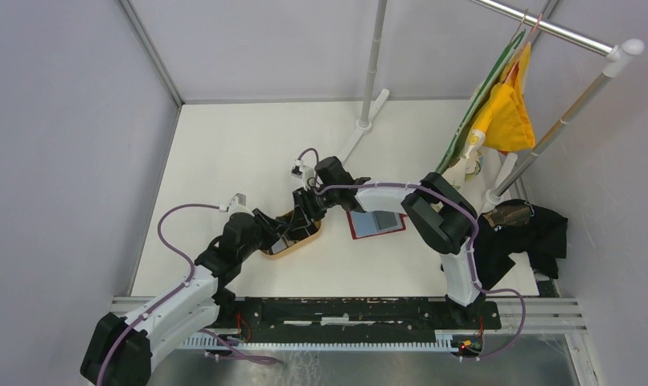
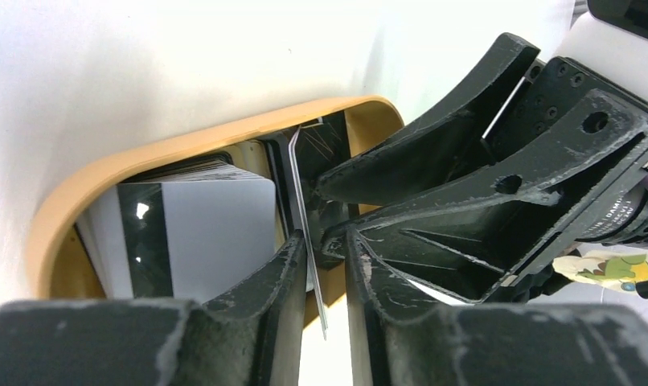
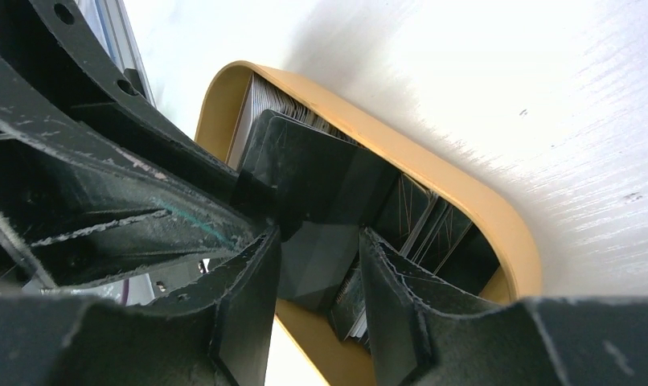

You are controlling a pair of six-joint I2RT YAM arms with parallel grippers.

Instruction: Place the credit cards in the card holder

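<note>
An orange-rimmed box (image 2: 224, 133) holds several cards, with a stack of pale-faced cards (image 2: 216, 229) at one end. One thin card (image 2: 302, 201) stands edge-on and tilted there, reaching down to my left gripper. That gripper's fingers are part open, and the card's edge lies close to one finger. From the other side my right gripper reaches into the box, its fingers apart in front of a dark card (image 3: 325, 173). A red-edged, blue-grey flat item (image 1: 377, 223), perhaps the card holder, lies right of the box, partly under the right arm.
Both grippers are very close together over the box. A clothes rack (image 1: 369, 72) stands behind, with a yellow bag (image 1: 506, 108) hanging at the right. Black cloth (image 1: 538, 241) lies at the right. Free white table (image 1: 232, 145) lies behind the box.
</note>
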